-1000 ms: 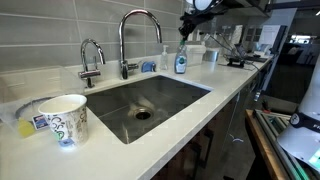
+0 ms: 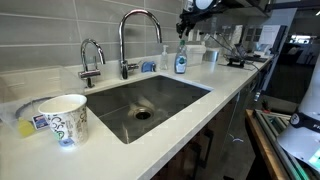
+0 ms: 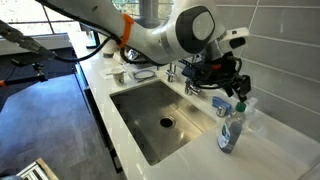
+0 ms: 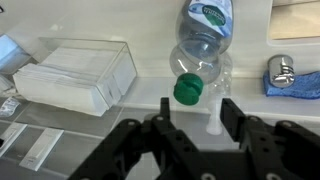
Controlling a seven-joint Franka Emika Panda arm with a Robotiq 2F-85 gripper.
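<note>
A clear bottle with a green cap [image 4: 188, 88] stands on the counter right of the sink; in exterior view 2 the bottle [image 3: 231, 130] is upright. My gripper [image 3: 239, 100] is just above the bottle's top, pointing down. From exterior view 1, the gripper [image 2: 184, 31] hangs over the bottle [image 2: 181, 60] at the far end of the counter. In the wrist view my dark fingers [image 4: 149, 140] are apart on either side below the green cap, and nothing shows held between them. Whether either finger touches the cap is hard to tell.
The sink [image 3: 158, 115] lies beside the bottle, with a tall faucet [image 2: 123, 42] behind it. A soap dispenser [image 2: 164, 58] and blue sponge [image 3: 221, 104] are near the bottle. A patterned cup [image 2: 66, 120] stands at the near left. Bare counter [image 3: 185, 164] lies in front of the bottle.
In exterior view 1 the gripper over the bottle looks slightly shifted at most; the bottle, cup and sink area look the same.
</note>
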